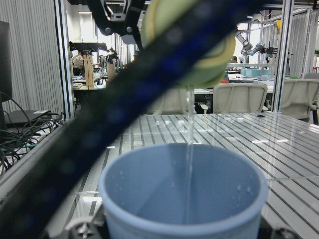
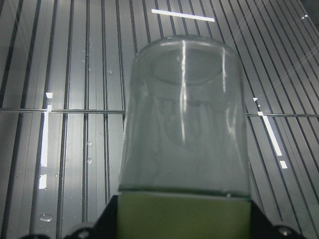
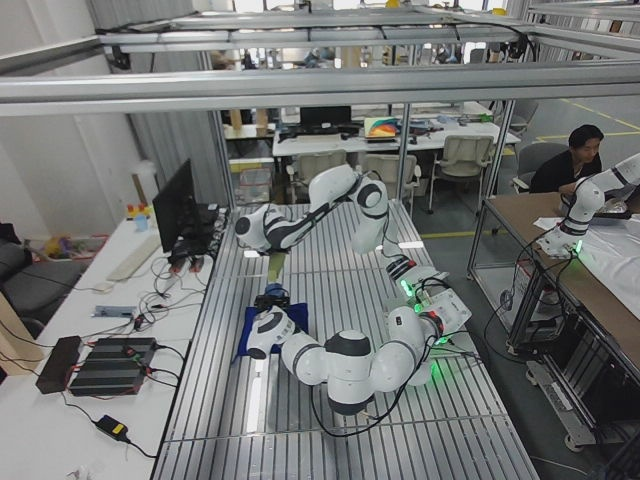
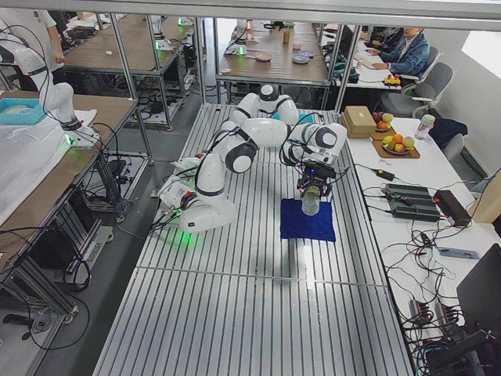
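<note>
A blue cup (image 1: pixel 134 204) sits in my left gripper (image 3: pixel 271 301) above a blue cloth (image 4: pixel 307 224); the gripper's fingers are mostly hidden beneath the cup. Over it my right gripper (image 4: pixel 316 176) is shut on a clear container with a green band (image 2: pixel 184 124), held tilted toward the blue cup. A thin pale stream (image 1: pixel 190 124) runs from the green container into the cup in the left wrist view.
A monitor (image 3: pixel 175 210), cables and black boxes (image 4: pixel 415 202) line the side table. A fruit plate (image 4: pixel 399 147) stands at its far end. The slatted table (image 4: pixel 227 321) is largely clear around the cloth.
</note>
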